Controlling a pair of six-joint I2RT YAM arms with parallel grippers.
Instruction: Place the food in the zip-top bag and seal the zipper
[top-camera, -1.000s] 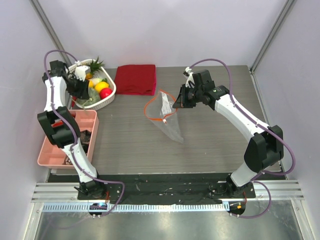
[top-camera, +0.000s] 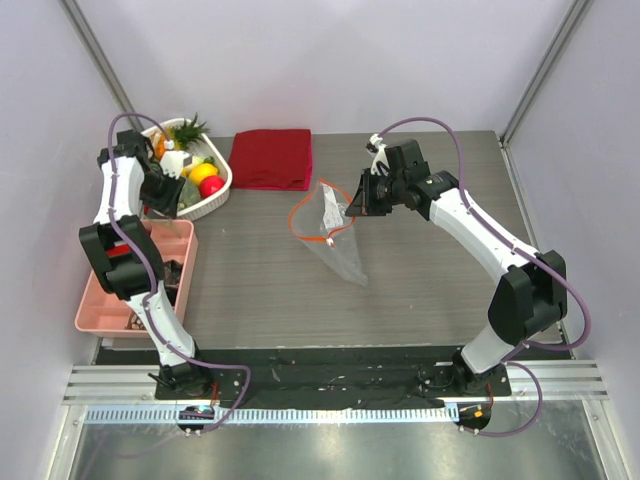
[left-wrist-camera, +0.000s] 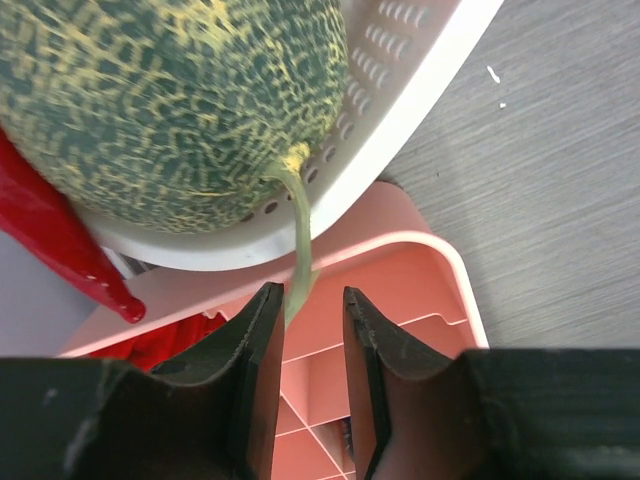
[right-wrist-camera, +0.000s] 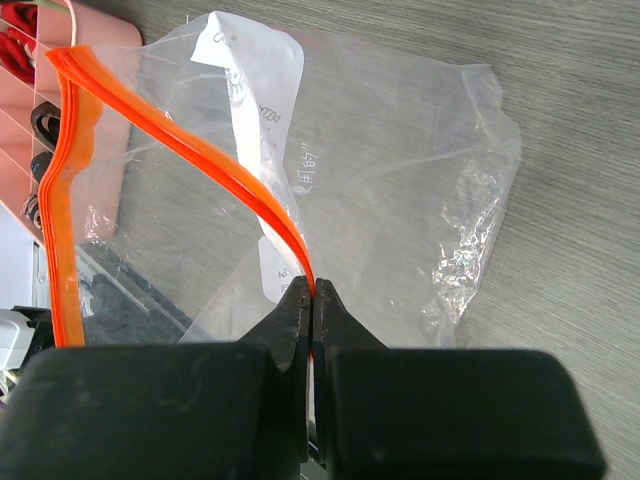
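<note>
The zip top bag (top-camera: 330, 240) with orange zipper lies mid table; in the right wrist view its orange zipper edge (right-wrist-camera: 170, 135) runs into my shut right gripper. My left gripper is part open at the white food basket (top-camera: 215, 200), just beside the curved pale stem of a dark speckled melon-like vegetable (left-wrist-camera: 170, 100); whether the fingers touch the stem I cannot tell. A red pepper (left-wrist-camera: 50, 220) lies beside it. Yellow (top-camera: 203, 172) and red food (top-camera: 211, 186) sit in the basket.
A pink divided bin (top-camera: 183, 310) stands in front of the basket on the left. A folded red cloth (top-camera: 270, 158) lies at the back. The grey table is clear around the bag.
The left arm has shifted slightly toward the front and right over the basket's front edge. The right arm and bag look unchanged.
</note>
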